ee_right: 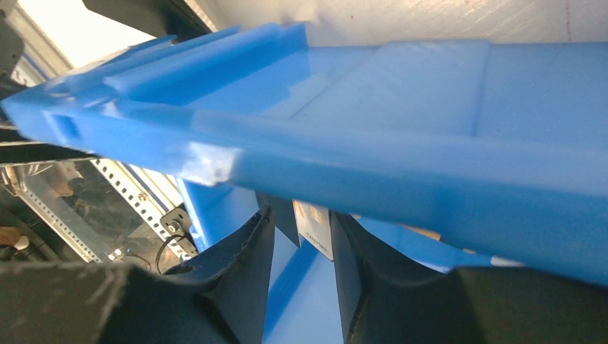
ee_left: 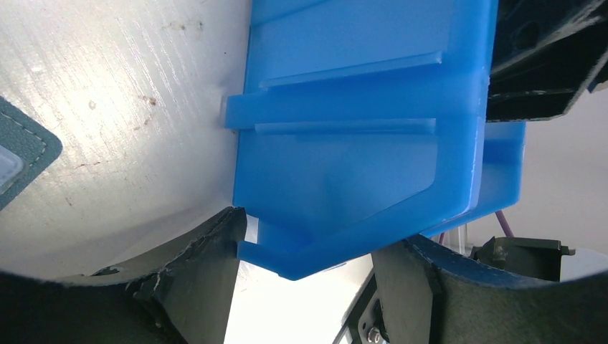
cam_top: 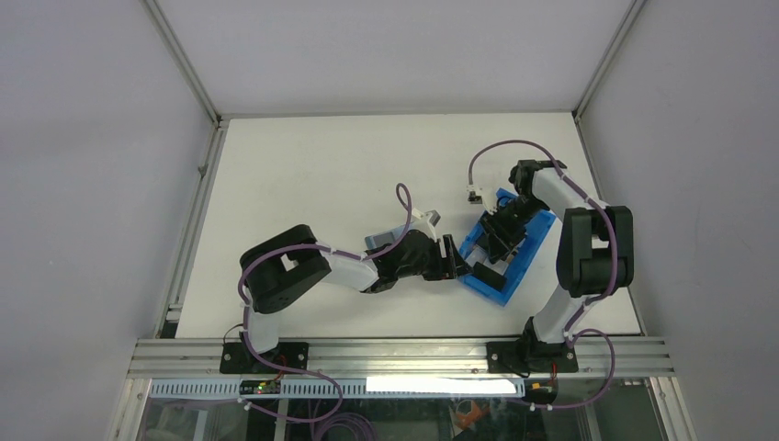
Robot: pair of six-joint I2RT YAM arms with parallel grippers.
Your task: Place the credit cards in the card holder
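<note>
The card holder (cam_top: pixel 382 240), grey-green, lies on the table, partly covered by my left arm; its stitched corner (ee_left: pixel 25 154) shows in the left wrist view. Cards, including a black one (cam_top: pixel 490 275), lie in the blue bin (cam_top: pixel 526 265). At the bin's near left corner, my left gripper is open, its fingers either side of the blue corner. My right gripper reaches into the bin, fingers part open. Between its fingers show a black card (ee_right: pixel 278 212) and a white and orange card (ee_right: pixel 313 223); whether they touch the fingers I cannot tell.
The bin's raised rim (ee_right: pixel 401 172) crosses close in front of the right wrist camera. Both arms crowd the bin. The table (cam_top: pixel 303 184) is bare at the far left and back.
</note>
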